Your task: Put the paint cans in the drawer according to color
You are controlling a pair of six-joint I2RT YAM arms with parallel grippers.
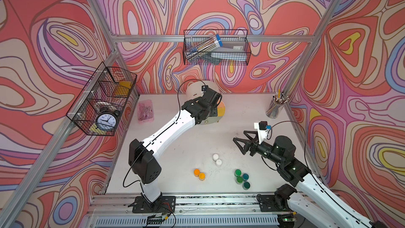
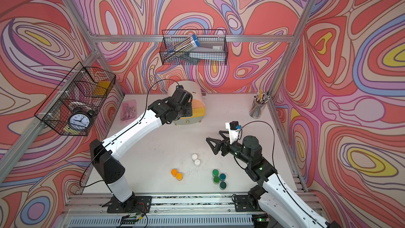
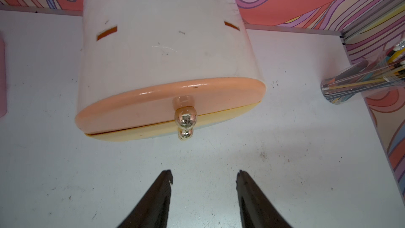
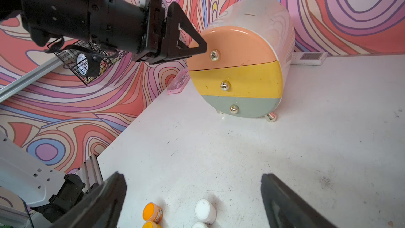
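Observation:
The rounded white cabinet point(image 4: 270, 21) stands at the back with a peach top drawer point(image 4: 236, 44), a yellow middle drawer point(image 4: 249, 80) and a grey-green bottom drawer point(image 4: 257, 103), all closed. Its gold knobs face forward. My left gripper is open and empty just in front of the cabinet, apart from the top knob point(image 3: 185, 117). Open and empty too, my right gripper hovers over the table's right side. Two orange cans point(image 1: 196, 171), two white cans point(image 1: 215, 157), two green cans point(image 1: 238, 172) and two dark blue-teal cans point(image 1: 245, 177) stand near the front.
A pink box point(image 1: 145, 111) lies at the back left. A clear cup of brushes point(image 1: 274, 109) occupies the back right corner. Wire baskets point(image 1: 217, 50) hang on the frame above. The table point(image 1: 185, 147) is bare between the cabinet and cans.

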